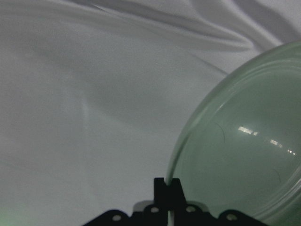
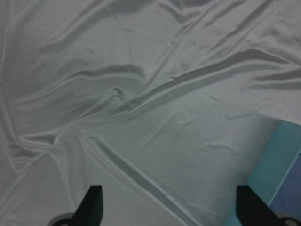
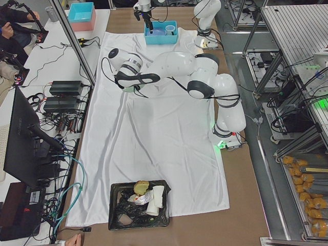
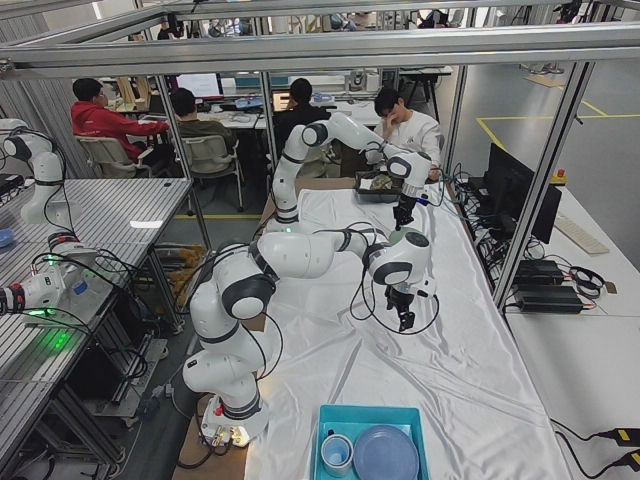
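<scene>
A pale green dish [image 1: 244, 141], seen close in the left wrist view, has its rim between the fingers of my left gripper, which is shut on it. In the camera right view that gripper [image 4: 404, 215] is at the far arm, with the dish [image 4: 410, 234] partly hidden behind the nearer arm. My right gripper is open and empty over the white cloth, beside the edge of a turquoise tray [image 2: 265, 174]. In the camera right view this gripper [image 4: 402, 315] hangs behind the tray [image 4: 327, 420], which holds a blue plate [image 4: 385, 460] and a cup [image 4: 337, 450].
A black bin [image 3: 115, 205] with paper and other refuse stands at the other end of the table. The white cloth [image 3: 148, 154] between is clear. Monitor, boxes and cables [image 3: 31, 148] line one side.
</scene>
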